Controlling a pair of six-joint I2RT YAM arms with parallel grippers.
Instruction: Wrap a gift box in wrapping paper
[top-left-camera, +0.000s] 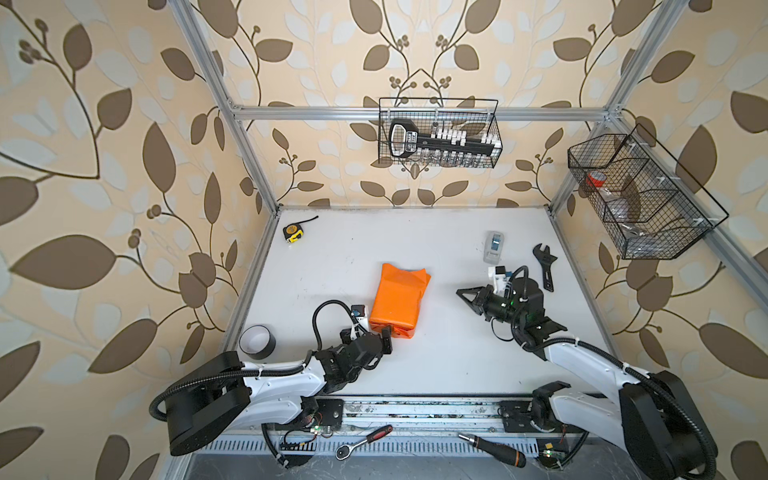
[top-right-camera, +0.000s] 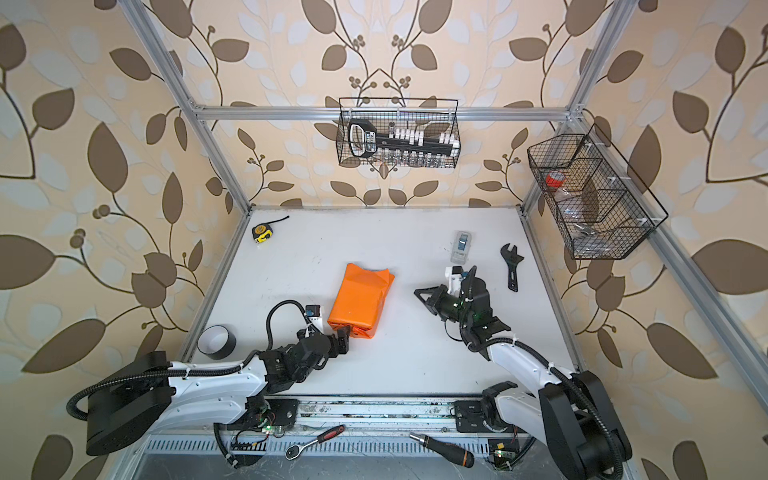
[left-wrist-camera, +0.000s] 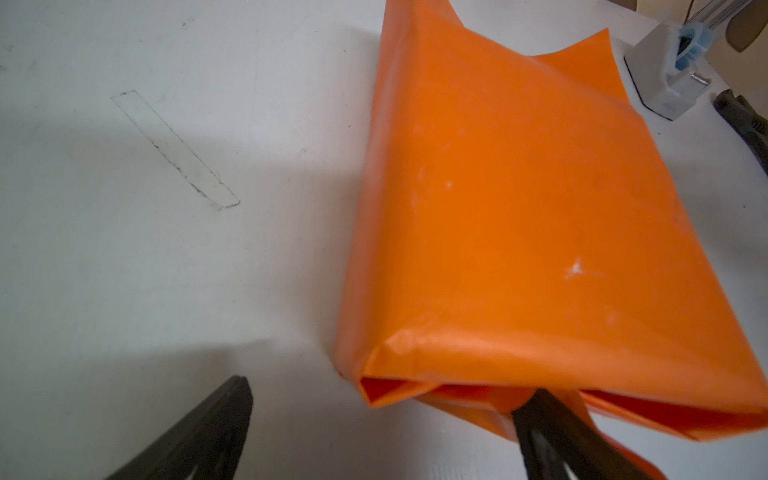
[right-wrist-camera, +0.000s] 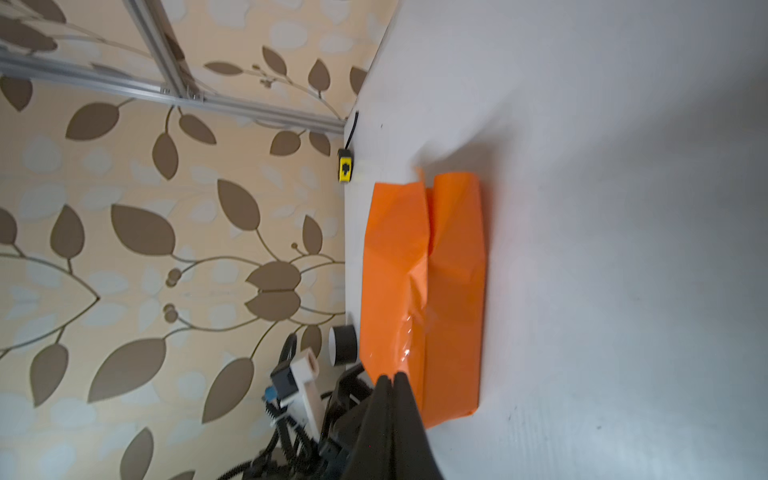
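Note:
The gift box wrapped in orange paper (top-left-camera: 399, 297) lies on the table, left of its middle; the box itself is hidden. Its far end has loose paper corners sticking up, and in the left wrist view the near end of the wrapping (left-wrist-camera: 480, 396) shows folded, partly gaping flaps. My left gripper is open at this near end, its right finger (left-wrist-camera: 552, 436) against or just in front of the flaps, its left finger over bare table. Well to the right of the box, my right gripper is shut, with nothing showing between its fingers.
A roll of tape (top-left-camera: 257, 341) sits at the table's left edge, a tape measure (top-left-camera: 293, 232) at the back left. Toward the right lie a grey device (top-left-camera: 493, 247) and a wrench (top-left-camera: 545, 266). Clear table separates the box from the right arm.

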